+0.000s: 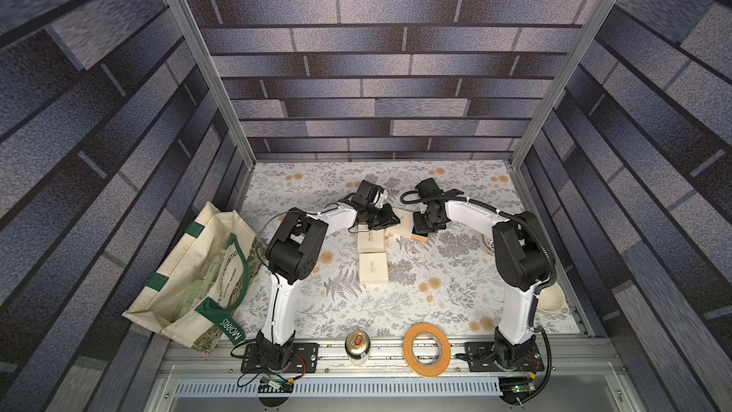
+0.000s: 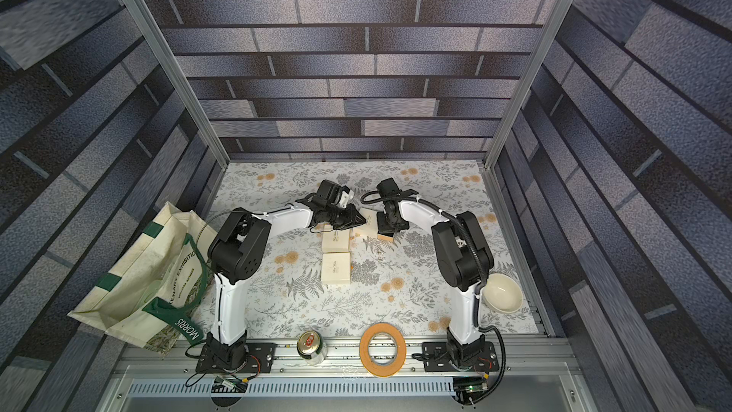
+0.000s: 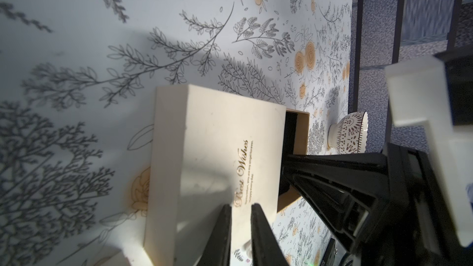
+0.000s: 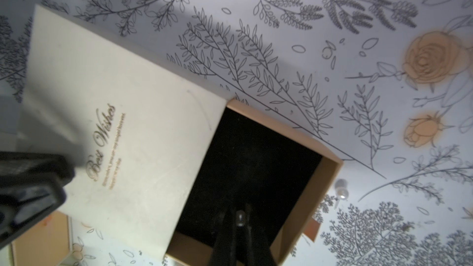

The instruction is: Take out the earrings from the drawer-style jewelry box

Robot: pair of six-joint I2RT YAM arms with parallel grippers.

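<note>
The white "Best Wishes" drawer box lies with its black-lined drawer slid out to the right. My right gripper reaches down into the drawer, its fingers a narrow gap apart around a small pearl-like earring; whether it grips it is unclear. A second small pearl piece lies on the table just outside the drawer. My left gripper hovers at the box's white sleeve, fingers slightly apart with the sleeve seen behind them.
Another white box lies nearer the front. A tote bag stands left, a cream bowl right, and a patterned cup behind the right arm. A can and tape roll sit at the front edge.
</note>
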